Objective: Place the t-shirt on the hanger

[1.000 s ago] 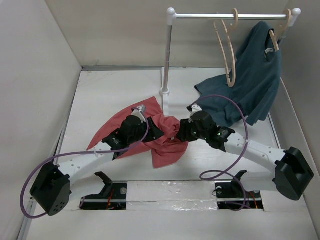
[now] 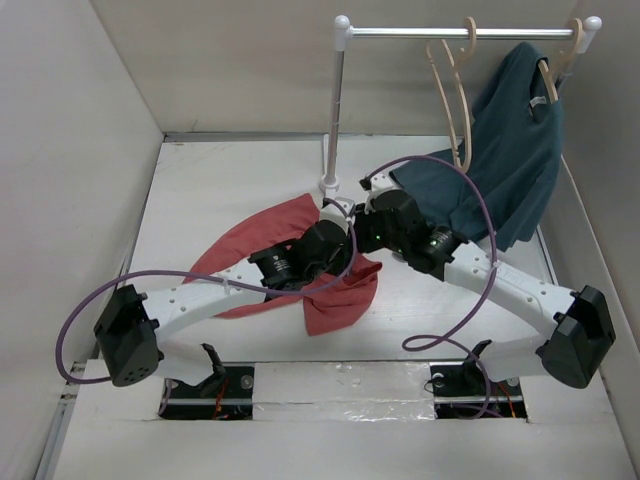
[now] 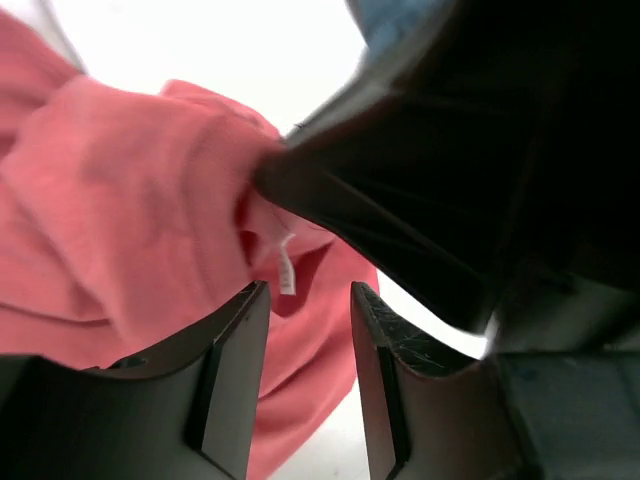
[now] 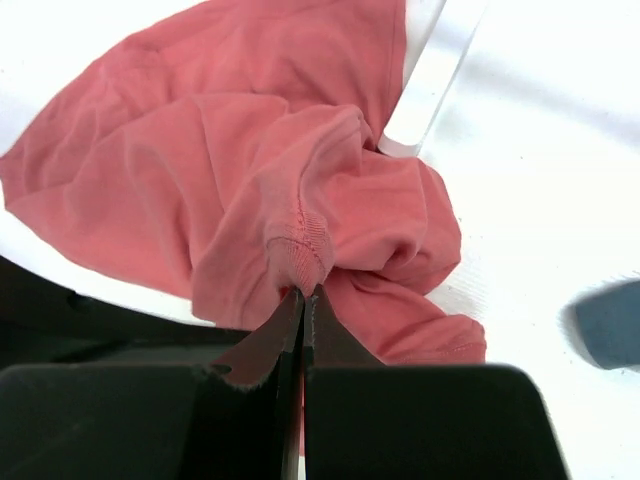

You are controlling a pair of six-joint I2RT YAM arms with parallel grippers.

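Observation:
The red t-shirt (image 2: 240, 240) lies crumpled on the white floor under the hands. My left gripper is open above it, with red fabric visible beyond its fingers and the right gripper's dark body close in front. My right gripper is shut at a ridge of red fabric (image 4: 298, 240), which rises to its fingertips and looks pinched there. In the top view both grippers meet near the middle, hiding their tips. Wooden hangers (image 2: 463, 110) hang from the rail.
The metal rack (image 2: 420, 33) stands at the back, its post behind the shirt. A dark teal garment (image 2: 510, 150) hangs at the right and drapes onto the floor. Clear floor lies to the upper left.
Both arms have moved closer together and toward the middle; the left has moved right, and the right appears raised. The middle of the shirt is now mostly hidden under them.

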